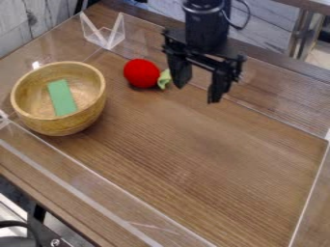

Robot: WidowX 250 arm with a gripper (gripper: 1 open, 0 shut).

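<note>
The black gripper (pixel 204 72) hangs over the upper middle of the wooden table (pixel 194 174), its fingers spread apart and pointing down. Just left of it sits a red round object (pixel 141 71), with a small green item (pixel 164 77) beside it, partly hidden near the gripper. At the left, a wooden bowl (pixel 84 116) holds a green block (pixel 61 99).
A clear wire or plastic holder (pixel 103 31) stands at the top left. The middle, right and lower parts of the table are clear. A pale wall or frame edges the top right.
</note>
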